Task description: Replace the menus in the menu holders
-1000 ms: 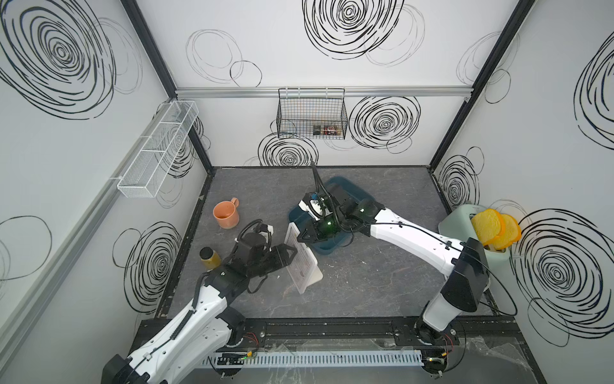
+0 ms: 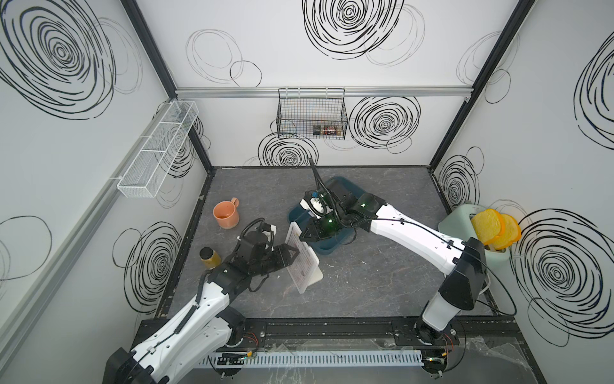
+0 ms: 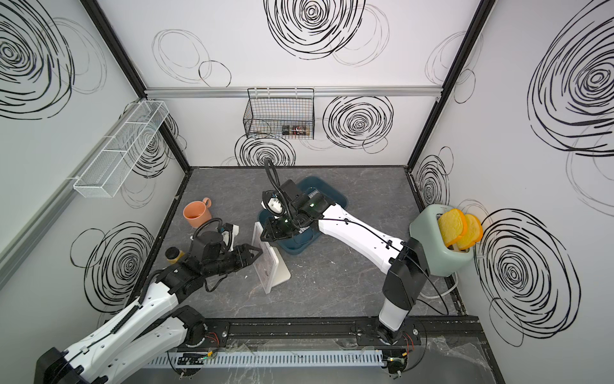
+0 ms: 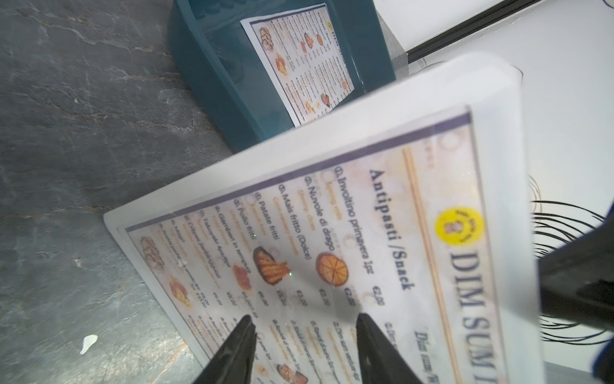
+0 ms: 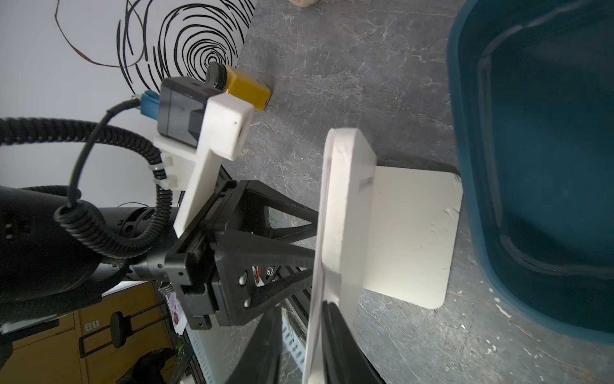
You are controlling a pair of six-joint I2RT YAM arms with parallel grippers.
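The white menu holder stands on the table with its clear panel upright; a printed menu shows in it. My left gripper is at the panel's face, its fingers apart. My right gripper is over the panel's upper edge, part open, one finger beside that edge. The holder's white base lies flat on the table. Another menu lies in the teal bin behind the holder.
An orange mug and a yellow-bodied jar stand on the left. A green container with yellow items is at the right wall. Wire baskets hang on the walls. The table's front right is clear.
My left arm has stayed nearly still.
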